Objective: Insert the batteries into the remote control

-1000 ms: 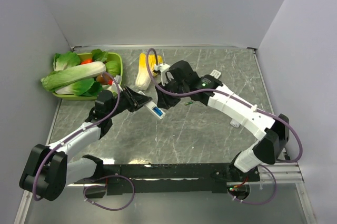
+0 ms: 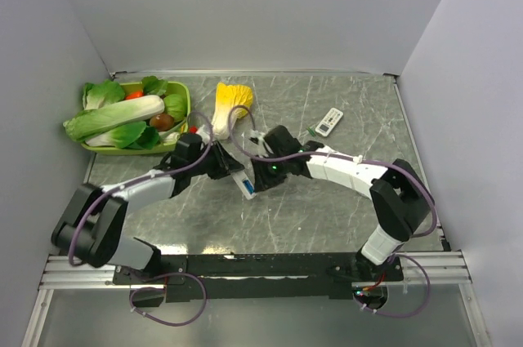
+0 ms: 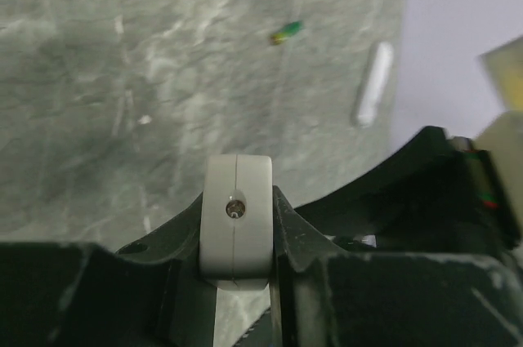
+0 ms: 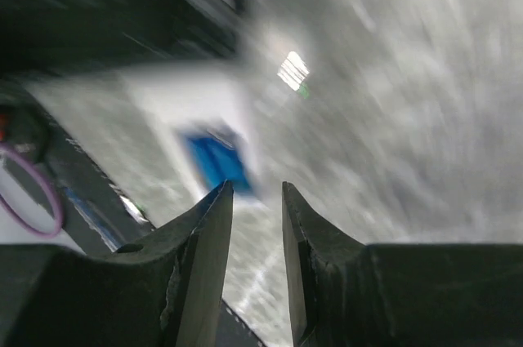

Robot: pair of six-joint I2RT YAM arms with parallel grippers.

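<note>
A white remote (image 2: pixel 243 182) with a blue-marked face is held at the table's middle by my left gripper (image 2: pixel 228 163). Its white end (image 3: pixel 236 216) fills the space between the left fingers in the left wrist view. My right gripper (image 2: pixel 258 177) is right beside it; in the right wrist view its fingertips (image 4: pixel 219 200) are apart, in front of the blurred blue part of the remote. Whether anything small is between them cannot be made out. A small green-yellow battery (image 3: pixel 286 32) lies on the table in the left wrist view.
A green basket of vegetables (image 2: pixel 181 94) stands back left, a yellow cabbage (image 2: pixel 231 102) beside it. A second white remote-like item (image 2: pixel 328 122) lies back right. White walls border the table; its front middle is clear.
The right arm has shifted forward and down, staying beside the remote. The left gripper and remote have moved slightly toward the table's front, with the arm's rear links rising rightward.
</note>
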